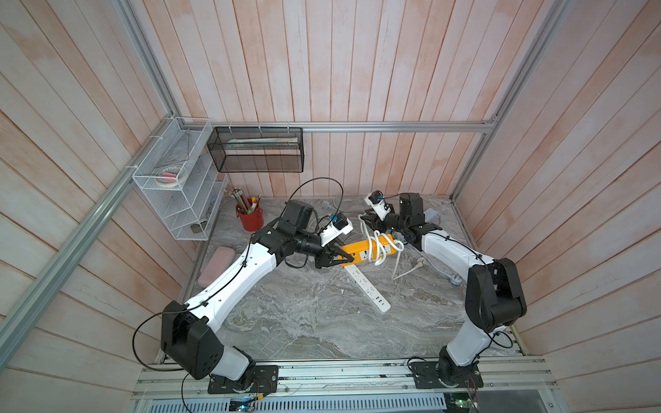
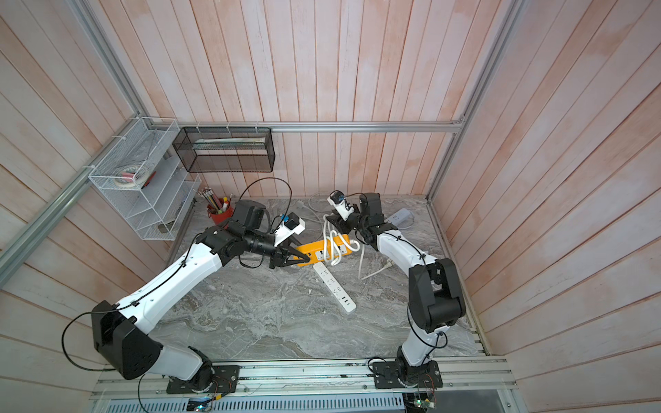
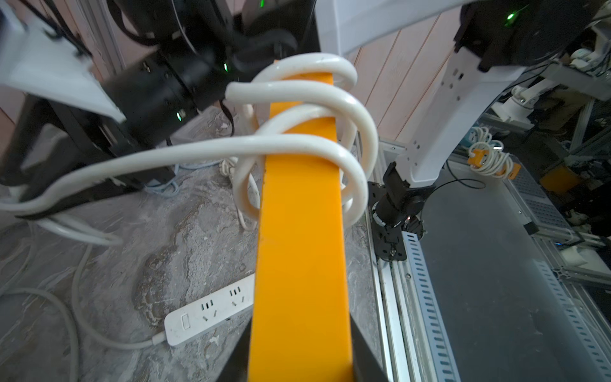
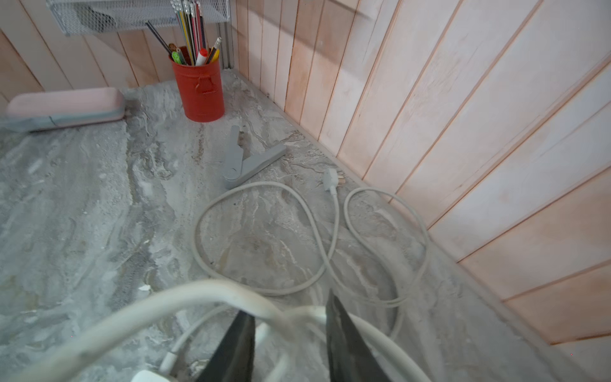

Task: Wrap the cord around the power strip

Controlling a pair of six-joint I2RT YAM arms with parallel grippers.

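My left gripper (image 1: 333, 253) grips an orange power strip (image 3: 299, 242) at one end, near the middle of the workspace. Several loops of thick white cord (image 3: 305, 146) go around the strip's far part. My right gripper (image 1: 373, 219) is behind the strip at upper right; in the right wrist view its dark fingers are apart, blurred, with white cord (image 4: 210, 286) crossing close to them. I cannot tell whether cord lies between them.
A white power strip (image 1: 366, 287) lies in front on the marble table (image 1: 289, 316), with thin cords behind. A red pen cup (image 4: 202, 95), pink case (image 4: 66, 108) and wire shelves (image 1: 172, 192) stand left. A grey strip sits back right. The front left table is clear.
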